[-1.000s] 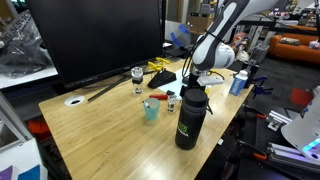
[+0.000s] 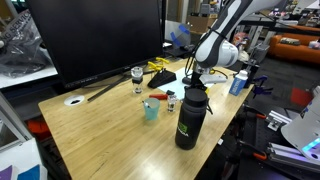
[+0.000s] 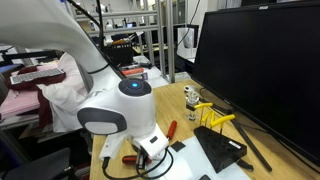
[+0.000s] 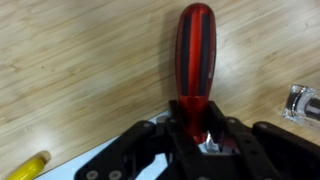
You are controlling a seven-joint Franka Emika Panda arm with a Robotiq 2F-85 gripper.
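Observation:
A red tool handle with black grip strips (image 4: 195,55) runs up the wrist view. My gripper is shut on its lower end, and the fingers hide what lies beneath. In exterior view 1 the white arm (image 2: 215,52) reaches down at the right of the table, behind a black bottle (image 2: 190,120), so the fingertips cannot be made out there. Exterior view 2 shows the arm (image 3: 130,110) from its other side, which likewise covers the fingers.
A small clear container (image 4: 300,103) lies right of the handle, and a yellow handle (image 4: 30,167) lower left. A pale blue cup (image 2: 151,108) stands left of the bottle. A black rack with yellow-handled tools (image 3: 215,140) sits near the monitor. The table's left half is clear.
The arm has shifted slightly to the right in exterior view 1. The bottle, cup and other table items have stayed put.

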